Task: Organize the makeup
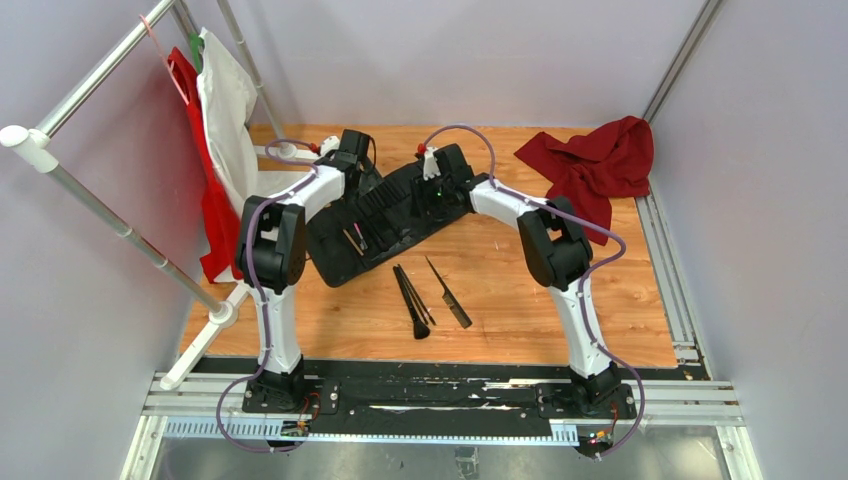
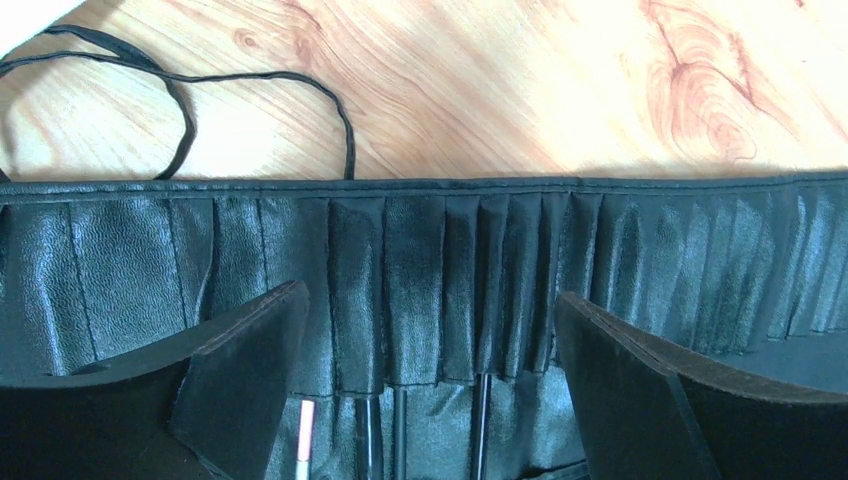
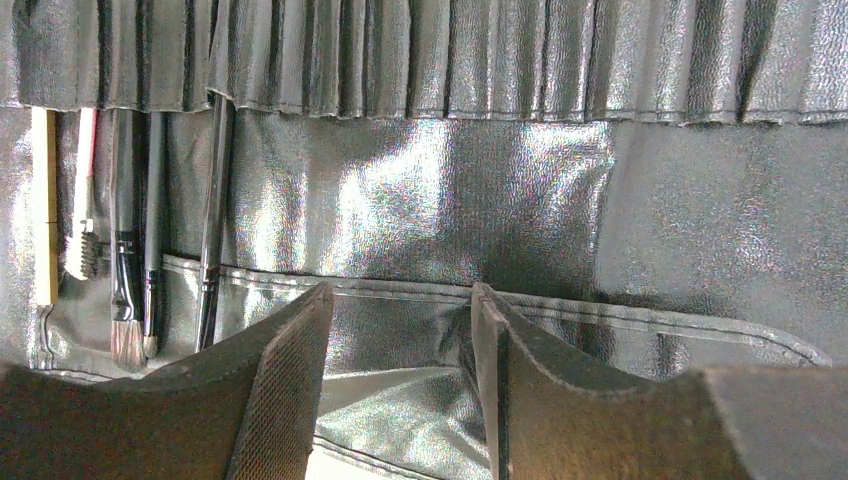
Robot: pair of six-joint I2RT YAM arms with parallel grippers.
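Observation:
A black makeup case (image 1: 345,262) lies unrolled and slanted across the wood. Tucked under its pleated pocket strip (image 3: 500,75) are a yellow stick (image 3: 44,210), a pink-and-white spoolie (image 3: 84,200), a flat brush (image 3: 126,270) and dark slim brushes (image 3: 213,210). My left gripper is over the strip, fingers apart and empty. Low over the case's right part, my right gripper stands open; whether its fingers touch the leather I cannot tell. In front lie a fluffy black brush (image 1: 420,330), thinner sticks (image 1: 421,299) beside it, and a black comb (image 1: 456,308).
At the left stands a white rack (image 1: 120,228) with red and white clothes hanging from it. A crumpled dark red cloth (image 1: 600,165) occupies the back right. Bare wood is free right of the comb. A black tie cord (image 2: 300,78) trails behind the case.

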